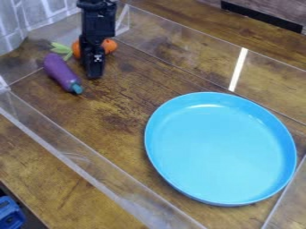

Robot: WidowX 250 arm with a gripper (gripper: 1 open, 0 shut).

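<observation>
My black gripper [96, 63] hangs low at the upper left, over an orange carrot [106, 46] with pale green leaves that lies partly hidden behind it. Just left and in front of it a purple eggplant [60, 72] with a teal end lies on the wooden table. Whether the fingers are open or shut on the carrot is not clear.
A large blue plate [220, 145] fills the right front of the table. Clear walls edge the area at left and front, with a blue object [7, 213] beyond at the bottom left corner. The middle is clear.
</observation>
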